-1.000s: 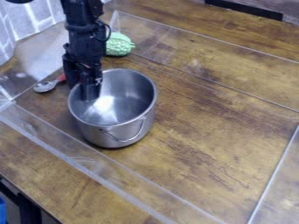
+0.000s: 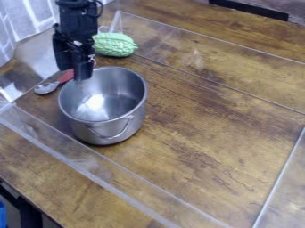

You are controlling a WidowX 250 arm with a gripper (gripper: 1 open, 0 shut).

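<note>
A large steel pot (image 2: 107, 114) with a wire handle on its front stands on the wooden table at left of centre. My dark gripper (image 2: 75, 69) is over the pot's back left rim, reaching down from the top left; whether its fingers are open or shut on the rim is unclear. A spoon with a red handle (image 2: 50, 85) lies just left of the pot, partly hidden. Behind the pot sits a pale green vegetable-like object (image 2: 114, 44).
The wooden table (image 2: 215, 116) is clear across the middle and right, under clear plastic strips or panels. A light cloth (image 2: 21, 36) is at the back left.
The pot and my gripper have moved to the left, and the gripper sits a little higher over the rim. The green object and the spoon look unmoved.
</note>
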